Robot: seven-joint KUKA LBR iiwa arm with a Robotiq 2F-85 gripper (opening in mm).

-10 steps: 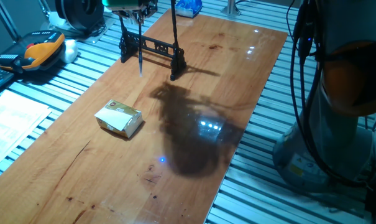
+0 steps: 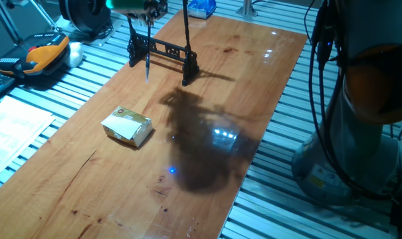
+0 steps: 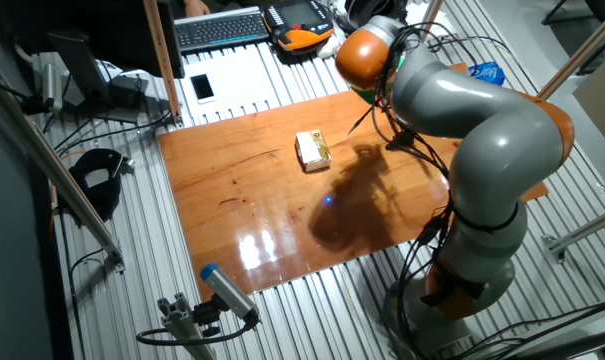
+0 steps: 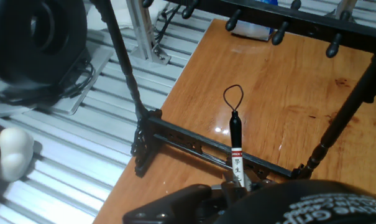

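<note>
A writing brush with a black top end and a cord loop rises from between the fingers of my gripper, which is shut on its white labelled part. In exterior view 1 the brush hangs upright, tip down, above the table. A black stand with two posts stands just behind it there. The stand's top bar carries several pegs and crosses the top of the wrist view. The loop appears below the bar in that picture, apart from every peg. Exterior view 2 has the gripper largely hidden behind the arm.
A small white and gold box lies on the wooden table, with clear wood around it. A blue packet lies at the far end. Papers and an orange and black device lie off to the left.
In exterior view 1 the brush and gripper have shifted slightly left, with the gripper body a little lower in the picture. Stand and box have stayed put.
</note>
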